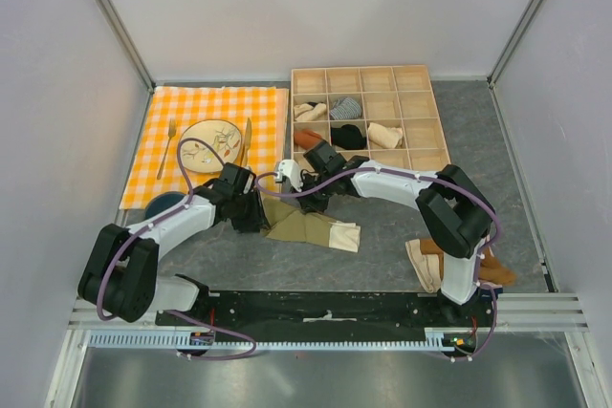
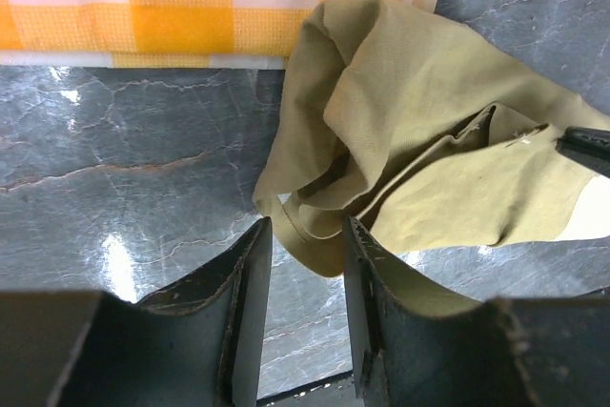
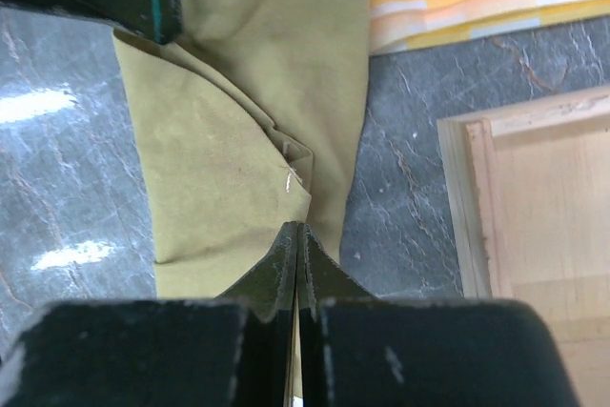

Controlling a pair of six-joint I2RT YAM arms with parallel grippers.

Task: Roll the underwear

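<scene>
The olive underwear (image 1: 301, 228) lies on the dark marbled table, partly folded, with a pale band at its right end. In the left wrist view the left end of the underwear (image 2: 410, 73) is bunched into loose folds. My left gripper stands part open just beside that end, its fingers apart and nothing gripped between them. Over the middle of the cloth, my right gripper is shut, fingertips together at the edge of a fold. Whether its tips touch the underwear (image 3: 219, 159) I cannot tell.
A wooden compartment box (image 1: 418, 104) with several rolled cloths stands behind the right arm. An orange checked cloth (image 1: 143, 155) bearing a plate (image 1: 212, 146) and cutlery lies at the back left. More folded brown cloth (image 1: 492, 272) rests at the right; the front middle is bare.
</scene>
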